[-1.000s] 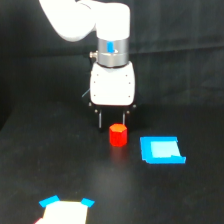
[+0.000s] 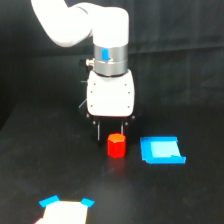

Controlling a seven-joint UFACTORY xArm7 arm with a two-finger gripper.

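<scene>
A red block point(image 2: 117, 147) with an orange-tinted top sits on the black table, near the middle of the camera view. My white gripper point(image 2: 111, 130) points down at it, open, its two dark fingers standing apart. The block shows below the fingertips in the picture, closer to the right finger. Whether a finger touches the block cannot be made out.
To the right of the block lies a blue-edged square point(image 2: 148, 152) with a pale blue patch on it. A cream square point(image 2: 65, 213) with blue tape at its corners is at the lower left. Bare black table surrounds them.
The arm and gripper have come lower in the picture, towards the camera. The red block has also shifted the same way by a similar amount. The blue-edged and cream squares have stayed put.
</scene>
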